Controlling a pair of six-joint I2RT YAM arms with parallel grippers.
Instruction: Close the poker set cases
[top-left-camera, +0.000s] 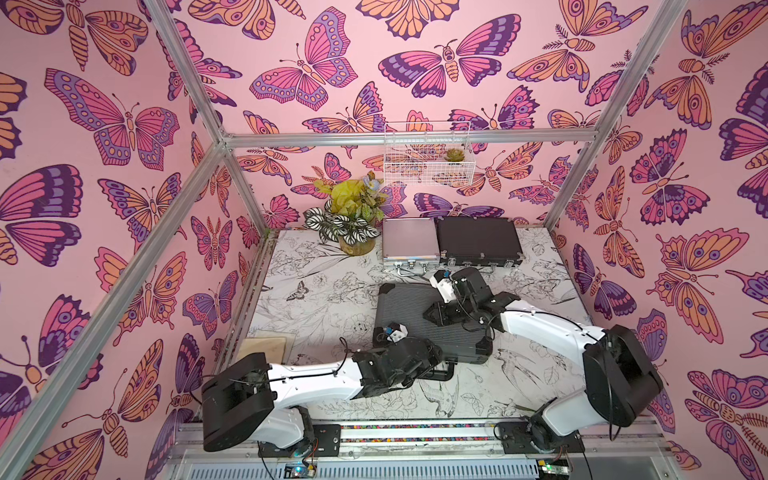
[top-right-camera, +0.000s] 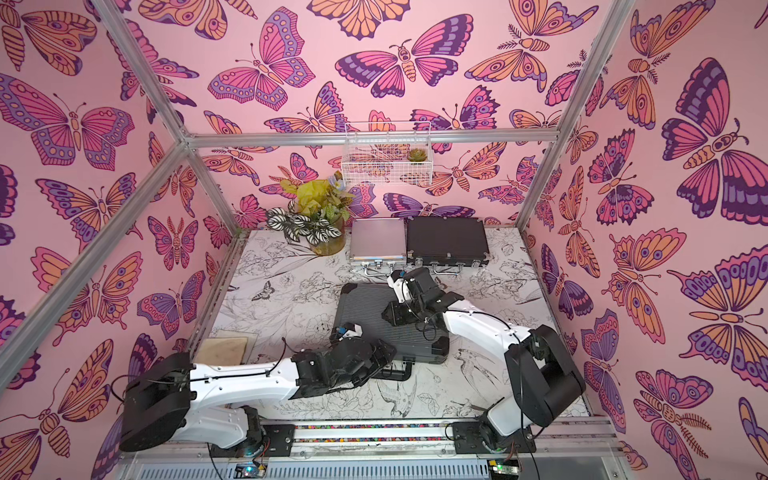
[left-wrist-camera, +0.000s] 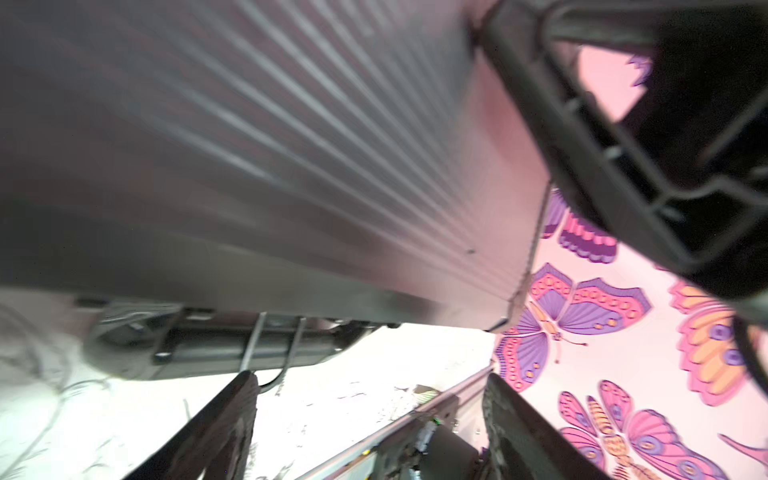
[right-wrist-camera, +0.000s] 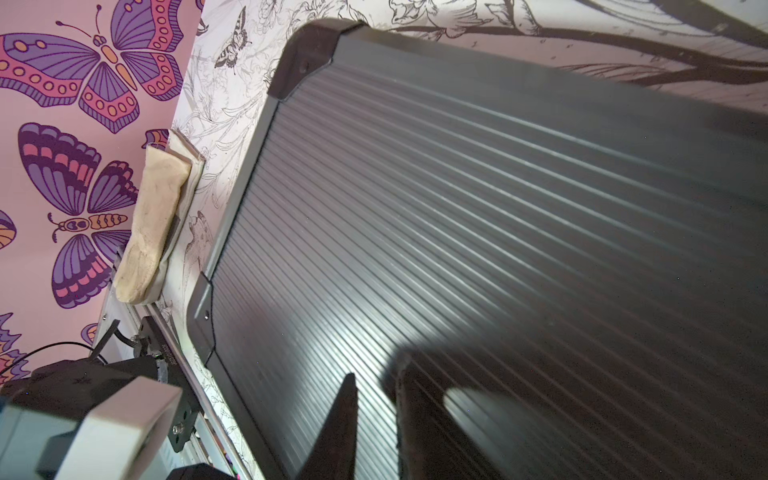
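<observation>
A dark grey ribbed case (top-left-camera: 404, 304) lies lid-down at the middle of the table. Its black handle (left-wrist-camera: 240, 344) is at the front edge; whether the front latches are fastened cannot be told. My left gripper is at that front side, fingers wide apart and empty. Over the lid, my right gripper has its fingertips close together, and nothing shows held between them. Behind stand a silver case (top-left-camera: 410, 238) and a black case (top-left-camera: 480, 238), side by side with lids down.
A potted plant (top-left-camera: 352, 232) stands left of the silver case. Folded cloth (right-wrist-camera: 156, 216) lies at the table's left edge. Bare tabletop (top-left-camera: 296, 296) stretches left of the grey case, with my right arm over the room on its right.
</observation>
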